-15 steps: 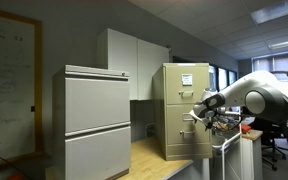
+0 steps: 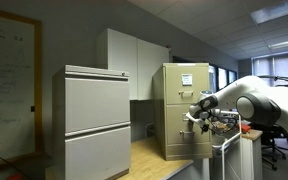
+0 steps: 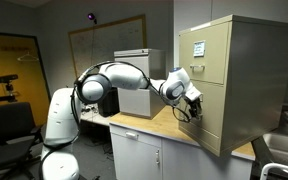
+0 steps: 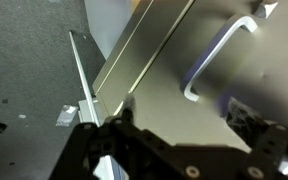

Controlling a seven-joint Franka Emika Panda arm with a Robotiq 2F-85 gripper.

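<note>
A tall tan filing cabinet (image 2: 187, 82) stands on the wooden counter, its drawers closed. My gripper (image 3: 192, 105) is at the front of this cabinet, around mid-height. Seen from the wrist, a silver bar handle (image 4: 215, 54) crosses the drawer front, ahead of the open gripper. One dark fingertip (image 4: 129, 103) shows at left and the other at right, well apart. The handle lies beyond the fingertips, and nothing is visible between them. Whether a finger touches the drawer front is unclear.
A light grey cabinet (image 2: 97, 115) stands to the left in the first exterior view. White wall cupboards (image 2: 132, 62) hang behind. The wooden counter (image 3: 159, 123) looks mostly clear between the cabinets. Grey floor (image 4: 29, 70) lies below on one side.
My gripper has shifted slightly downward along the tan cabinet's front over the last second. The cabinet and its drawers look unmoved.
</note>
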